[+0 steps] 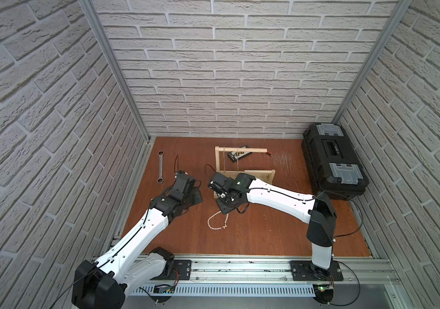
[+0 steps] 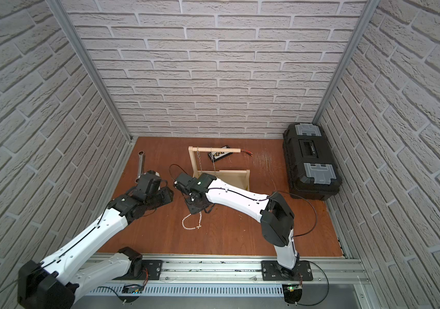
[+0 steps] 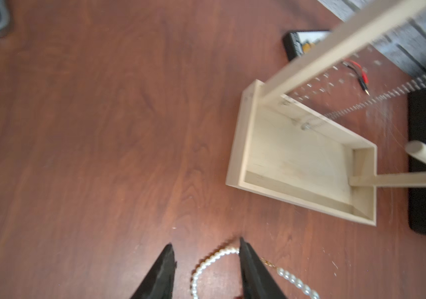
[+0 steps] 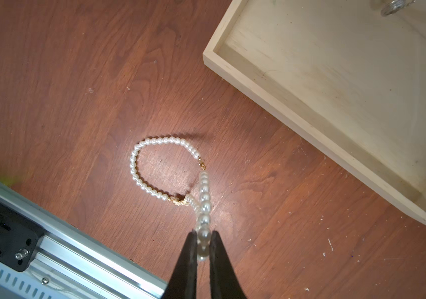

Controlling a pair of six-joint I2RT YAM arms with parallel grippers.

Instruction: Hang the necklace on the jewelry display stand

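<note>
My right gripper is shut on the pearl necklace [image 4: 138,179], lifting one end while the loop with gold parts stays low over the table. My left gripper hangs open above the table, left of the right one, nothing seen between its fingers; the necklace [image 3: 208,261] lies beyond them. The wooden display stand [image 3: 238,134] stands behind the grippers, with an upright, a top bar carrying chains, and a shallow tray base.
A wrench [image 1: 160,167] lies at the back left. A black toolbox [image 1: 333,159] fills the right side, and a small black item [image 1: 238,154] lies behind the stand. The table is otherwise clear at front right.
</note>
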